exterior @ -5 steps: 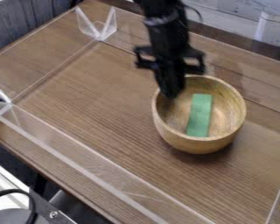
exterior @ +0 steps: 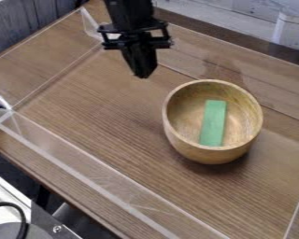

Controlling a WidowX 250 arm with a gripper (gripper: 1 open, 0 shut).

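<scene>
My black gripper (exterior: pixel 143 71) hangs over the upper middle of the wooden table, shut, with nothing visible between its fingers. It is left of and above a round wooden bowl (exterior: pixel 182 127) on the right half of the table. Inside the bowl lies a long, light green block (exterior: pixel 215 123), upright in the picture along the bowl's length.
The wooden table (exterior: pixel 90 131) is clear left of the bowl and in front of it. Clear tape or plastic runs along its left edge. Cables and grey hardware (exterior: pixel 15 222) sit at the lower left corner.
My gripper has moved from over the bowl to the left and up, away from it. The bowl and green block look unchanged in place.
</scene>
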